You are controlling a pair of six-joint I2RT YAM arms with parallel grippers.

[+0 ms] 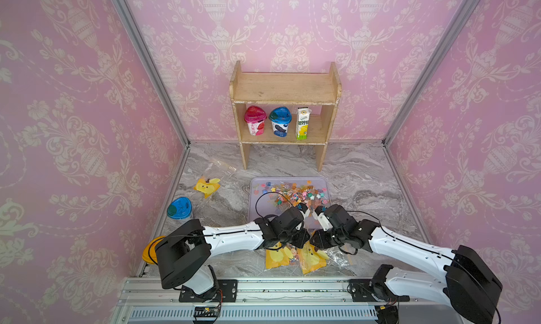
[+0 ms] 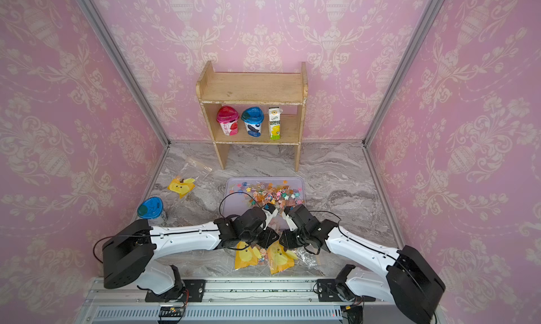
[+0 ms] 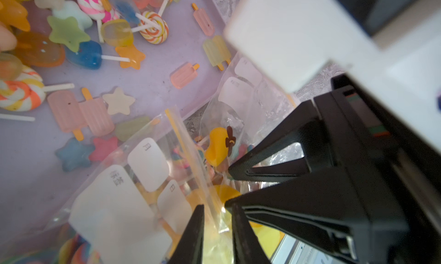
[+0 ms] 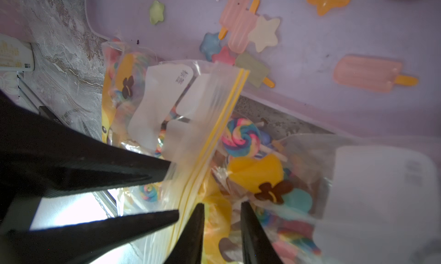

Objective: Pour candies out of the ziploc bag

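Yellow ziploc bags of candy (image 1: pixel 277 259) lie at the table's front below the lilac tray (image 1: pixel 260 185), which holds loose candies. My left gripper and right gripper are close together over the bags, both part open, their tips at the clear plastic. In the right wrist view a yellow zip seal (image 4: pixel 211 140) runs beside the fingers; in the left wrist view the other gripper's black fingers sit near a bag's edge. Whether plastic lies between either pair of fingertips is unclear.
A wooden shelf (image 1: pixel 284 84) at the back holds two cups and a carton. Another bag (image 1: pixel 205 185) and a blue-lidded tub (image 1: pixel 179 207) lie left of the tray. The table right of the tray is mostly clear.
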